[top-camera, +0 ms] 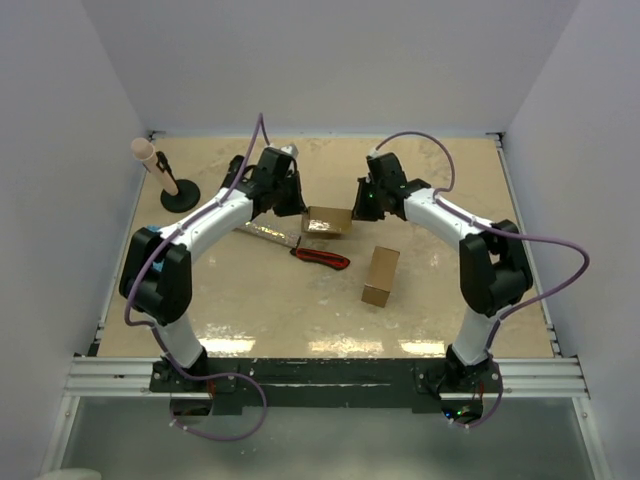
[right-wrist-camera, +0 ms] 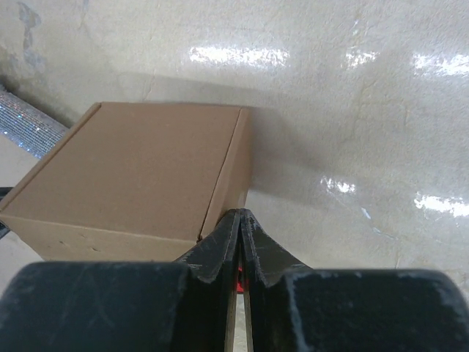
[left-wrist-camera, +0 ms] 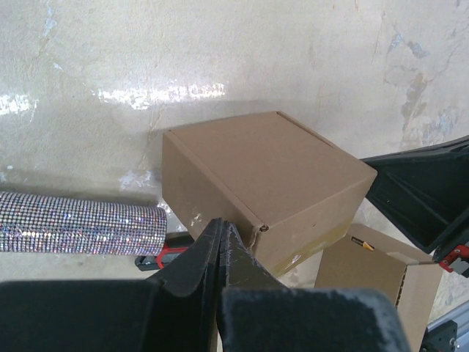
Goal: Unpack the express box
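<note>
A closed cardboard box (top-camera: 328, 219) is at the middle of the table between my grippers, tilted in the top view. My left gripper is shut against its near side, and my right gripper is shut at its opposite side; nothing shows between either one's fingers. Whether the box rests on the table or is raised is unclear. A red-and-black box cutter (top-camera: 319, 256) lies just below it.
A second box (top-camera: 381, 275) lies front right. A sparkly silver cylinder (left-wrist-camera: 80, 224) lies left of the middle box, and a stand (top-camera: 180, 196) is at back left. The front of the table is mostly clear.
</note>
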